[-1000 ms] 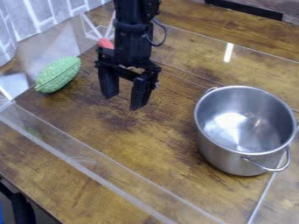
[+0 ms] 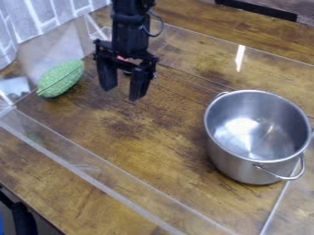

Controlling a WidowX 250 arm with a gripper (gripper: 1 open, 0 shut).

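Note:
My black gripper (image 2: 125, 77) hangs from the arm at the upper middle, over the wooden table, its fingers pointing down and spread apart; whether anything small is between them is hard to tell. Just behind it a small object is mostly hidden. To its left lies a green, ribbed oblong item (image 2: 61, 77), perhaps a vegetable. A large steel pot (image 2: 258, 138) with a handle stands on the right.
The wooden table (image 2: 135, 165) is clear in the middle and foreground. Clear plastic edging runs along the left and front. Free room also lies at the back right.
My gripper has moved back and slightly left, away from the viewer, now covering much of the reddish object behind it. The pot and green item have not moved.

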